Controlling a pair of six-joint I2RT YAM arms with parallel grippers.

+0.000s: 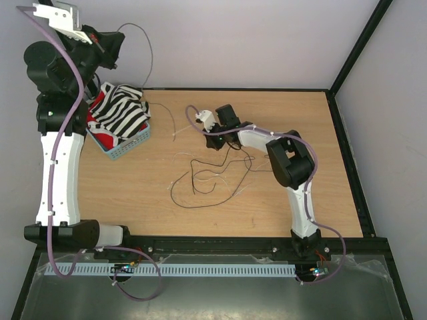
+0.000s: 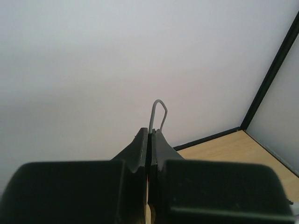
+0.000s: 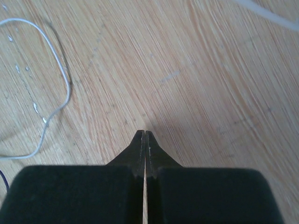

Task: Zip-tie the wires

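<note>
My left gripper (image 1: pixel 110 59) is raised high at the back left, shut on a thin grey wire (image 2: pixel 154 108), which loops above the fingertips in the left wrist view and hangs down toward the table (image 1: pixel 133 200) in the top view. Dark wires (image 1: pixel 207 205) and pale thin strands lie tangled on the middle of the table. My right gripper (image 1: pixel 209 143) is low over the table just behind the tangle, shut with nothing showing between its fingertips. In the right wrist view a light wire (image 3: pixel 60 70) lies to the left of them.
A light blue basket (image 1: pixel 123 148) with striped and red cloth stands at the table's back left, under the left arm. The front and right parts of the table are mostly bare. Walls border the back and sides.
</note>
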